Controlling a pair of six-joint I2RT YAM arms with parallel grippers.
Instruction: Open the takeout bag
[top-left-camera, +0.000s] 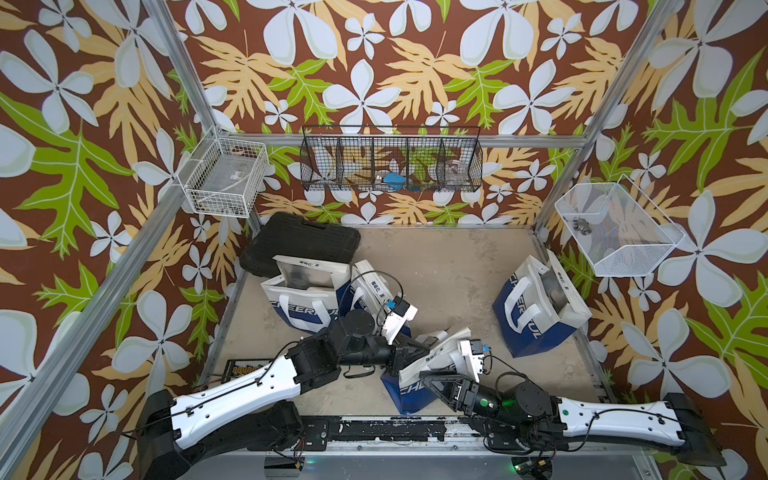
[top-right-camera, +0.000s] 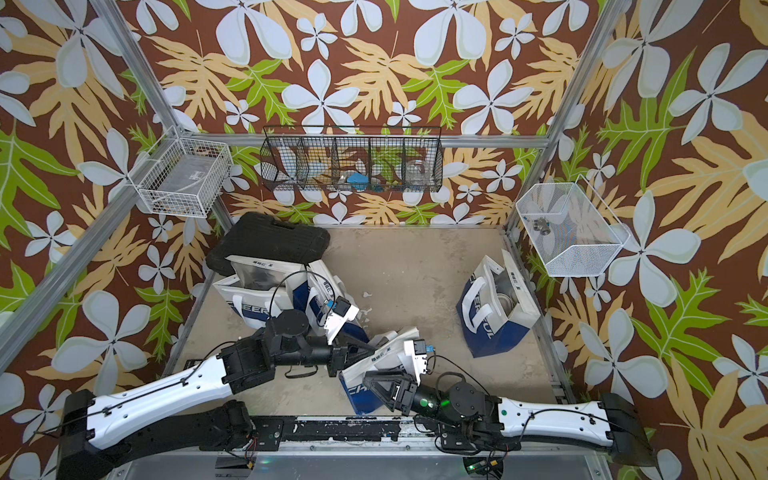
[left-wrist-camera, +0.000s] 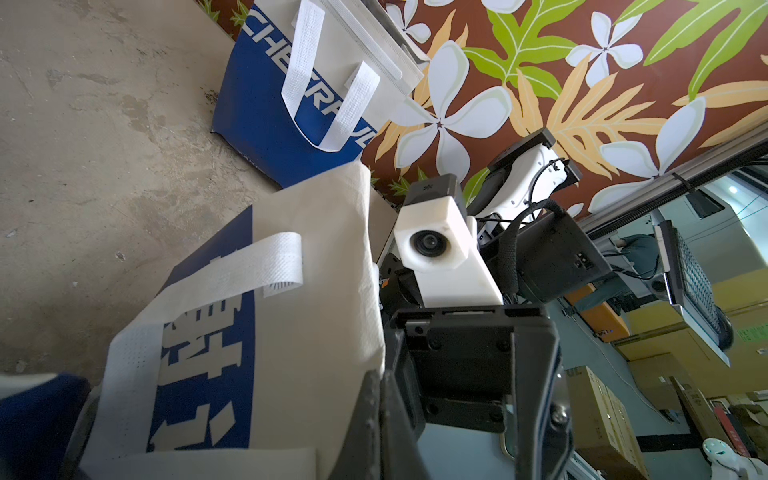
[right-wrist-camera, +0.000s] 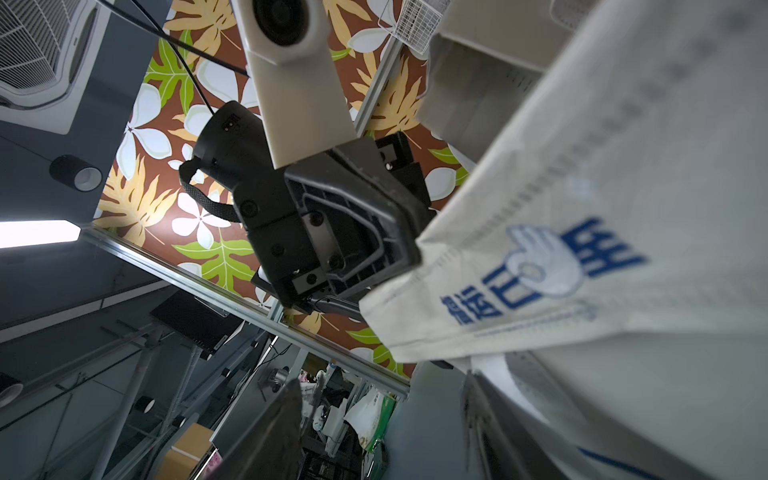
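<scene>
A blue-and-white takeout bag (top-left-camera: 408, 388) stands at the front middle between both grippers. My left gripper (top-left-camera: 420, 348) is shut at the bag's upper part; in the left wrist view its fingers are together beside the white flap (left-wrist-camera: 312, 304), with nothing clearly between them. My right gripper (top-left-camera: 440, 388) is part open, low at the bag's front right. In the right wrist view its blurred fingers stand apart below the printed white top edge (right-wrist-camera: 544, 264), with a white strip (right-wrist-camera: 504, 384) behind the right finger; nothing is clearly held.
Other bags stand at back left (top-left-camera: 308, 316), and at right (top-left-camera: 536, 328). A black case (top-left-camera: 292, 240) lies behind the left bags. Wire baskets (top-left-camera: 224, 176) hang on the frame. The back middle floor (top-left-camera: 432, 264) is clear.
</scene>
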